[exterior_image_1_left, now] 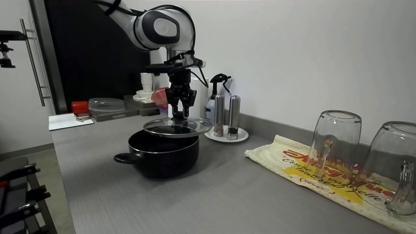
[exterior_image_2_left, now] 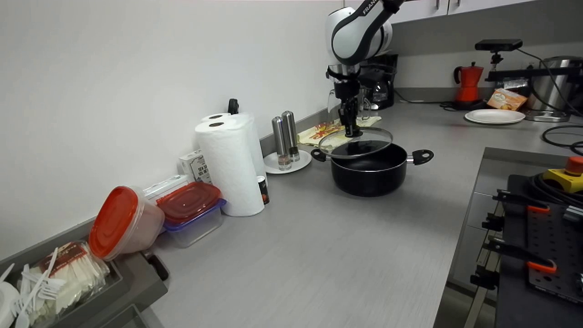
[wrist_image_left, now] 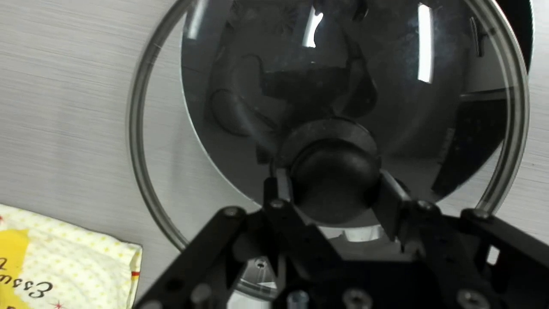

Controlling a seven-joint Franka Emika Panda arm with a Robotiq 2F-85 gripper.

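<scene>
A glass lid (exterior_image_1_left: 160, 128) with a metal rim and a black knob (wrist_image_left: 334, 180) hangs above the black pot (exterior_image_1_left: 167, 160). My gripper is shut on that knob, one finger at each side. In exterior view 1 the lid is slightly tilted and sits off the pot's centre, toward the wall side. The pot's opening (exterior_image_2_left: 393, 158) shows uncovered on its counter-edge side in exterior view 2. Through the glass in the wrist view, the pot's dark inside (wrist_image_left: 401, 118) appears shifted from the lid's centre. Whether lid and rim touch at the back cannot be seen.
Two metal mills (exterior_image_1_left: 233, 117) stand on a white plate (exterior_image_1_left: 243, 134) close behind the lid. A printed cloth (exterior_image_1_left: 269, 154) with two upturned glass mugs (exterior_image_1_left: 335, 144) lies to the right. Paper towel rolls (exterior_image_2_left: 229, 169) stand by the wall. The front counter is clear.
</scene>
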